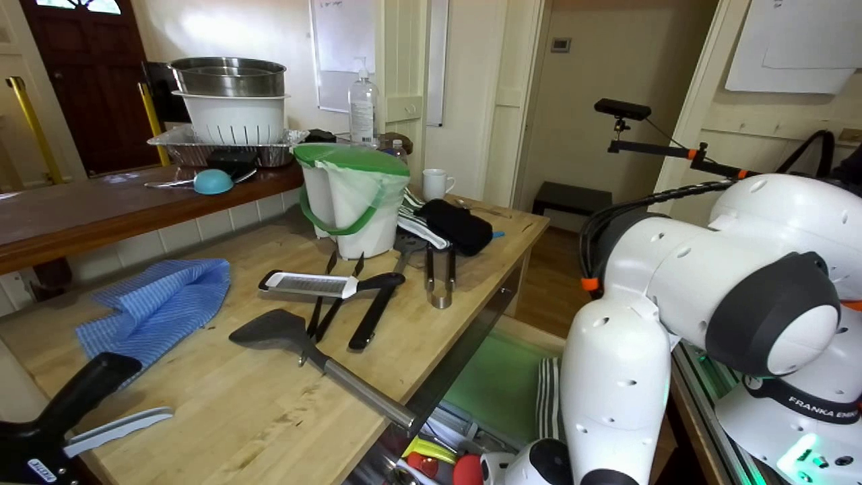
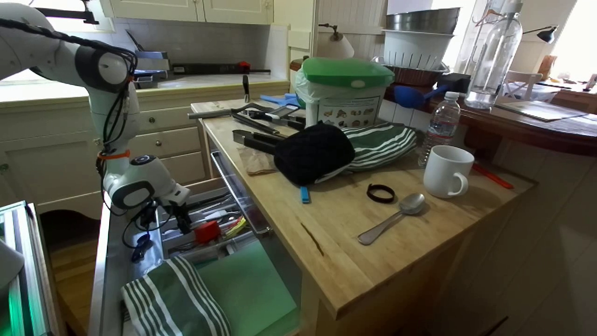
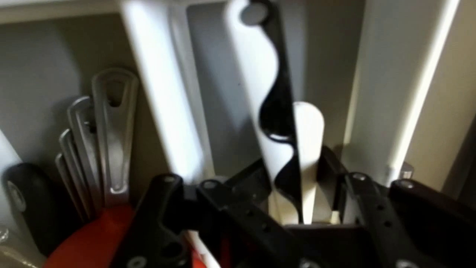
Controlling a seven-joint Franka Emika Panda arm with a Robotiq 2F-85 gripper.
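Note:
My gripper (image 2: 183, 225) reaches down into the open drawer in the second exterior view. Up close in the wrist view, the dark fingers of the gripper stand apart, partly open. A black-and-white handle (image 3: 279, 107) rises through the space between them, with a plain white rounded handle (image 3: 310, 129) just behind it. Whether either finger touches a handle is hard to make out. The lower ends of both handles are hidden by the gripper. In the first exterior view the gripper is out of sight below the frame.
Metal measuring handles (image 3: 115, 134) and a red piece (image 3: 100, 239) lie left of the gripper, past a white divider (image 3: 165, 93). A striped towel (image 2: 176, 297) fills the drawer's near end. The worktop (image 2: 336, 241) overhangs one side; utensils lie on it.

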